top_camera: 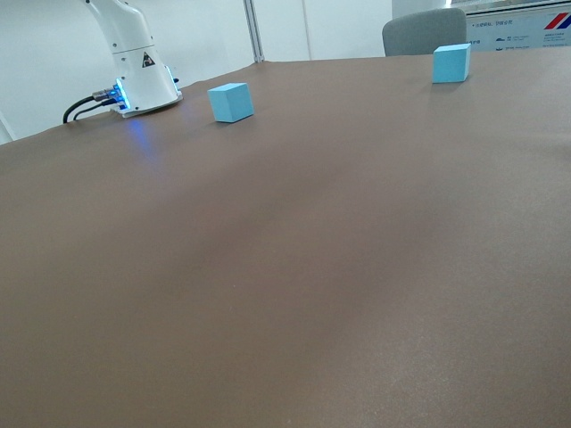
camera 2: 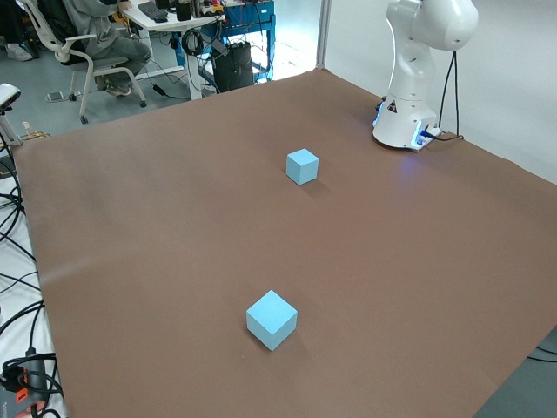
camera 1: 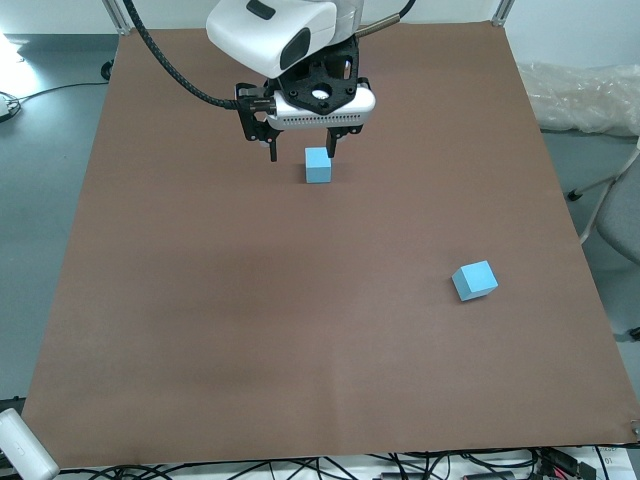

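Note:
My gripper (camera 1: 302,152) hangs high over the back of the brown table in the left view, open, its two black fingers apart with nothing seen held between them. A light blue cube (camera 1: 318,165) appears just below and behind the right finger in that view, on the table. A second blue cube (camera 1: 475,280) lies at the right middle of the table. Both cubes also show in the right view, the far cube (camera 2: 302,166) and the near cube (camera 2: 271,320), and in the top view, where the gripper is out of sight.
The brown tabletop (camera 1: 240,320) is otherwise clear. The arm's white base (camera 2: 405,122) stands at its back edge. Cables (camera 2: 22,366) run along one edge; a grey chair (camera 1: 620,210) stands beside the table.

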